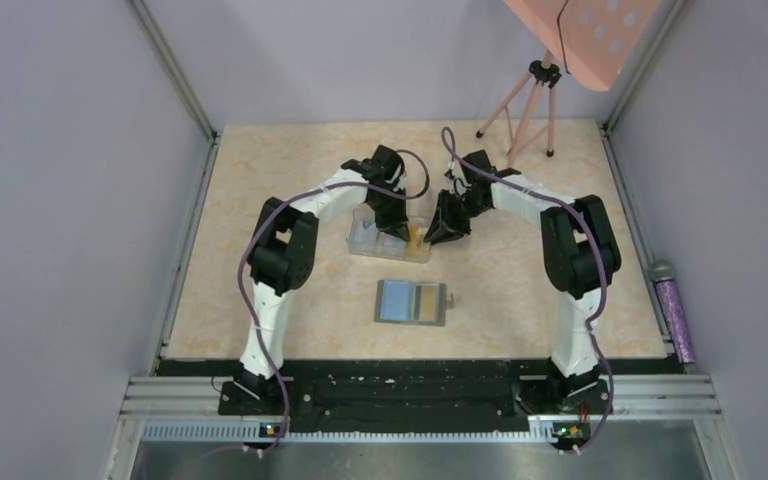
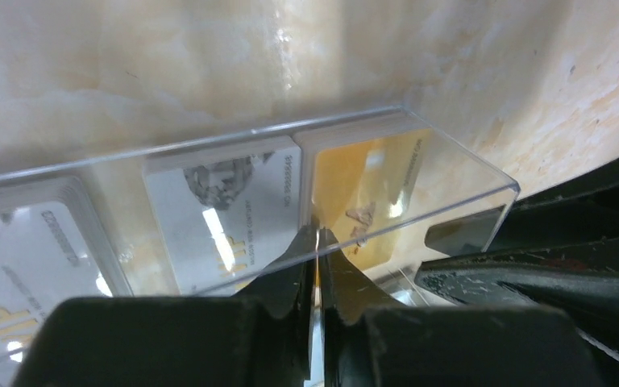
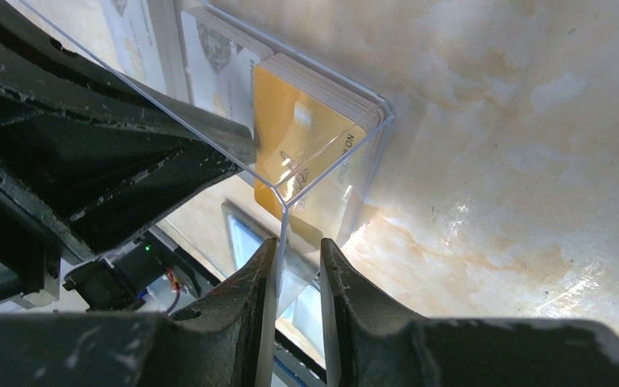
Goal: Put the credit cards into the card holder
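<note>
The clear box [image 1: 362,250] holds upright-edged stacks of cards: silver cards [image 2: 218,210] in two stacks and gold cards [image 2: 371,193] at its right end. My left gripper is at the box's front wall by the boundary between silver and gold cards; a narrow gap shows between its fingers, with no card seen in it. At the box's front right corner, my right gripper is shut on the clear wall. Nearer the front lies a grey card holder [image 1: 413,319] with a blue panel [image 1: 395,300] and a gold one [image 1: 428,302].
A pink tripod [image 1: 535,105] stands at the back right. A purple glitter microphone [image 1: 671,315] rests beyond the table's right edge. Bare tabletop [image 1: 520,310] lies right of the card holder, and more is clear at the left.
</note>
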